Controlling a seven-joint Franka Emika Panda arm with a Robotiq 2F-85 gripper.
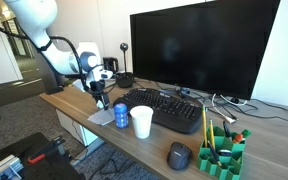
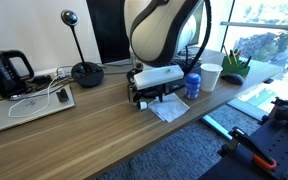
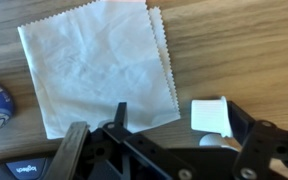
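Observation:
My gripper is open over the wooden table. Between its spread fingers, nearer the right one, a small white block-like item (image 3: 211, 116) shows in the wrist view. I cannot tell whether that finger touches it. A folded white cloth (image 3: 96, 68) lies flat beside it, partly beyond the left finger. In the first exterior view, my gripper (image 1: 100, 101) is low near the table, left of the keyboard, with the cloth (image 1: 102, 117) close by. The second exterior view shows the gripper (image 2: 150, 101) beside the white item (image 2: 142, 106) and the cloth (image 2: 169, 107).
A blue can (image 1: 122, 116) and white cup (image 1: 141, 122) stand past the cloth. Behind them lies a black keyboard (image 1: 164, 108); a mouse (image 1: 179, 156) and green pen holder (image 1: 222, 155) are farther right. The table left of the gripper (image 2: 69, 135) holds a black kettle and a flat silver device with a white cable on it.

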